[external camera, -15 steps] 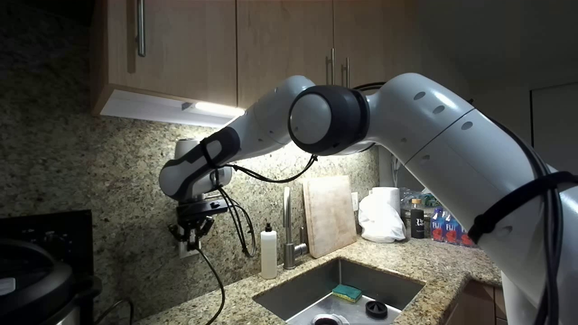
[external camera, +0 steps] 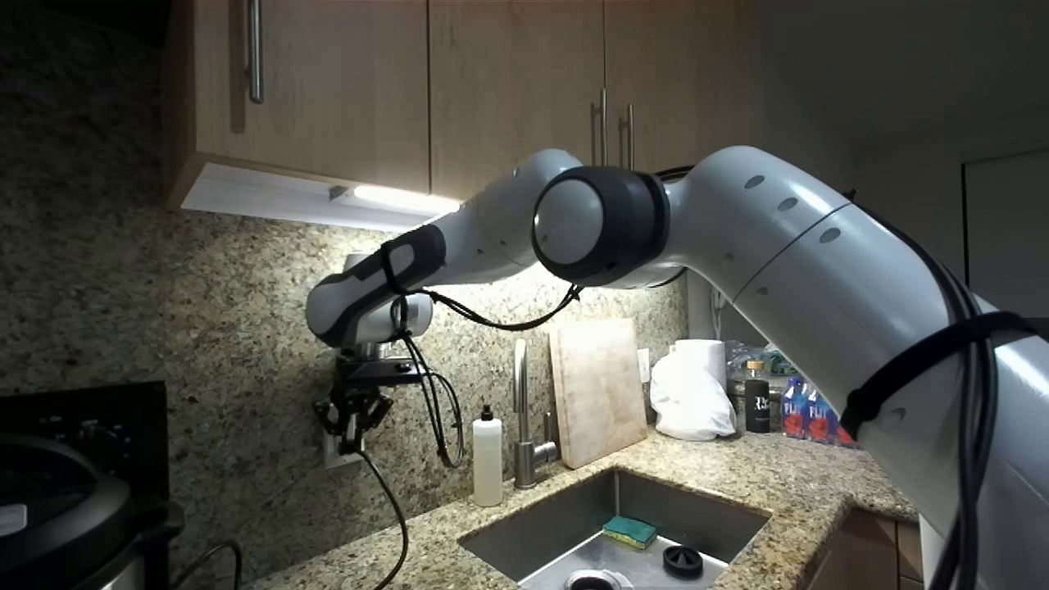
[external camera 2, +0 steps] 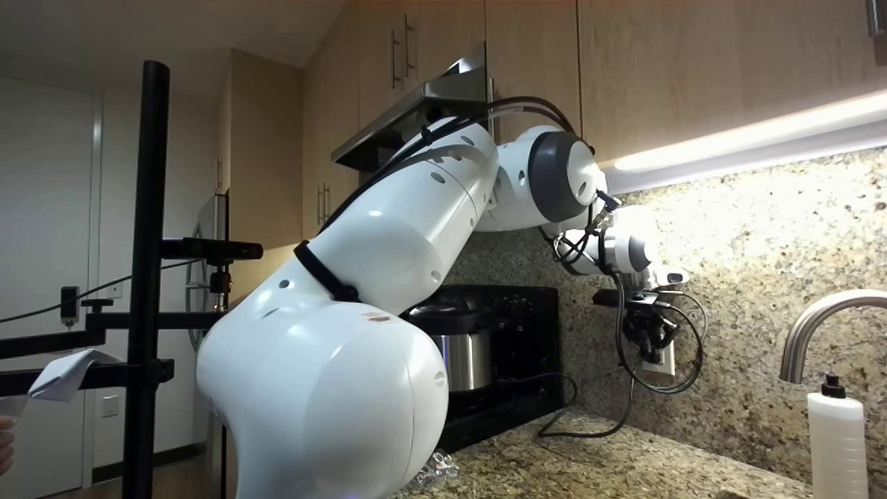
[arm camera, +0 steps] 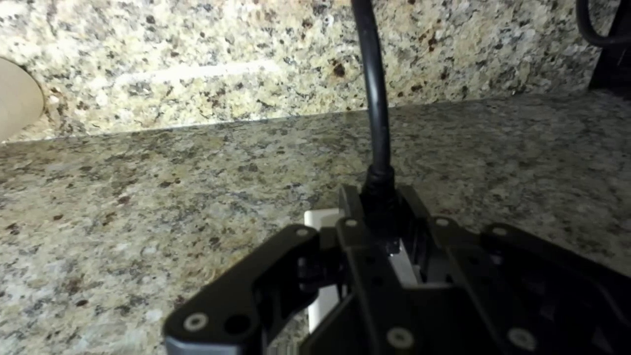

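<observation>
At the granite backsplash, beside the pale wall outlet [external camera: 339,456], my gripper [external camera: 351,429] points downward. In the wrist view its two fingers [arm camera: 350,202] are shut on a black plug [arm camera: 379,204], one on each side. A thick black cable [arm camera: 372,77] runs out of that plug towards the counter. Part of the outlet's white plate [arm camera: 320,219] shows behind and left of the fingers. The plug's prong end is hidden, so I cannot tell whether it sits in the socket. In exterior view 2 the arm's cable loop partly crosses the outlet [external camera 2: 663,361].
A dark pressure cooker [external camera 2: 462,353] stands left of the outlet, before a black panel. To the right are a white bottle [external camera: 488,460], a faucet [external camera: 522,413] and the sink [external camera: 629,488]. Cabinets [external camera: 324,88] hang above. Counter below the gripper is mostly clear.
The wrist has shifted a little to the right in exterior view 1, and the gripper has moved slightly with it. It remains at the outlet, and the hanging cable looks much the same.
</observation>
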